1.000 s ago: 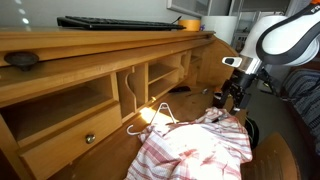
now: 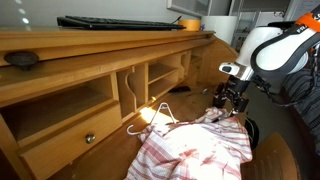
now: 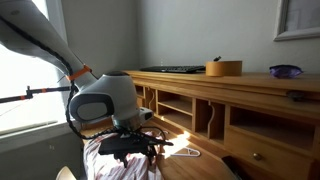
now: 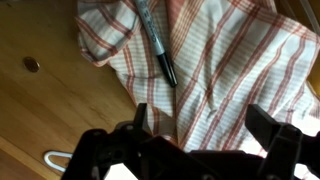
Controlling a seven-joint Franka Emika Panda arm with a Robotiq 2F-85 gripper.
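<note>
A white cloth with red stripes [image 2: 185, 150] lies rumpled on the wooden desk. On top of it, in the wrist view, rests a marker [image 4: 156, 42] with a grey barrel and a dark tip. My gripper is open above the cloth, its fingers wide apart with nothing between them. In that view the marker lies beyond the fingertips, apart from them. From the side, the gripper [image 2: 228, 108] hangs low over the far end of the cloth. The marker cannot be made out in the exterior views.
A white hanger [image 2: 150, 118] lies on the desk beside the cloth. Behind stands a wooden hutch [image 2: 75, 78] with cubbies and a drawer [image 2: 78, 138]. A keyboard [image 2: 115, 23] and an orange-brown round box [image 3: 223, 68] sit on its top.
The arm has come down and slightly left toward the far end of the cloth. The cloth and hanger lie as before.
</note>
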